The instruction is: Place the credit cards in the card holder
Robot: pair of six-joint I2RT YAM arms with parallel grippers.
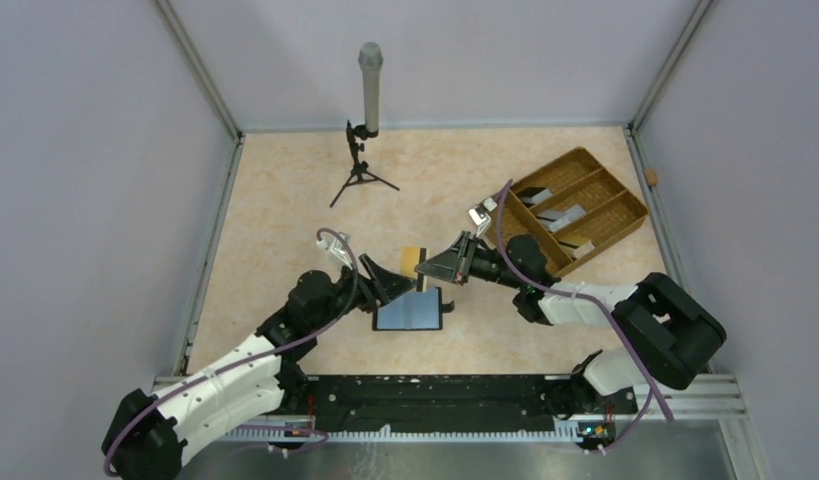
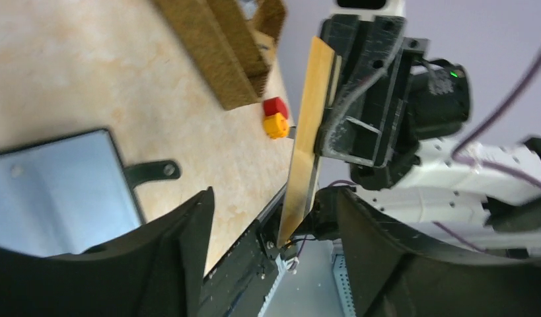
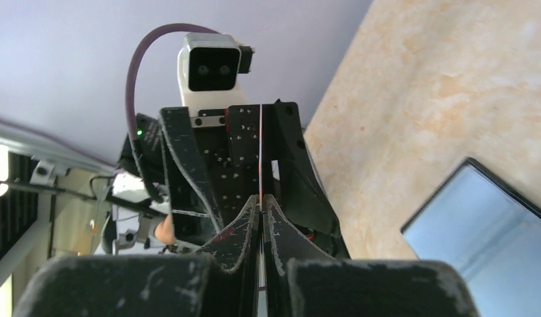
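A yellow card with a dark stripe [image 1: 410, 260] is above the card holder between my two arms. My right gripper is shut on the card, which shows edge-on as a thin line in the right wrist view. Around the card's other side stands my left gripper, open, its fingers apart from the yellow card [image 2: 303, 145] in the left wrist view. The card holder [image 1: 408, 311] lies spread on the table below, with pale blue clear pockets and a black border. Its dark strap [image 2: 152, 172] sticks out to the right.
A woven divided basket [image 1: 582, 150] with several cards in it stands at the back right. Red [image 2: 275, 107] and yellow [image 2: 276, 125] blocks sit near the basket. A small black tripod [image 1: 360, 170] stands at the back. The left of the table is clear.
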